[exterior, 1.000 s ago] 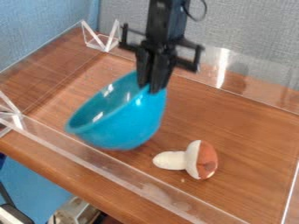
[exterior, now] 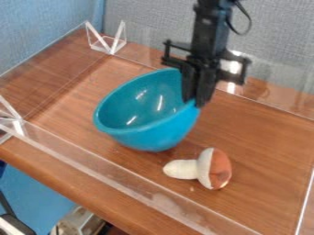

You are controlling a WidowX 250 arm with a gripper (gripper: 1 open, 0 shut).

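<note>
A turquoise bowl (exterior: 135,119) sits tilted in the middle of the wooden board. My dark gripper (exterior: 194,84) reaches down at the bowl's back right rim, its fingertips at the rim; whether they grip it is unclear. A white and orange mushroom-like object (exterior: 199,168) lies in front right of the bowl, apart from it.
Clear low walls edge the wooden surface (exterior: 263,156), with white brackets (exterior: 106,41) at the back left and left side. The back left and right of the board are clear. A grey item (exterior: 76,220) lies below the front left edge.
The bowl has moved back and to the right from where it was. The arm looks sharper and has shifted with it. The mushroom-like object is in about the same place.
</note>
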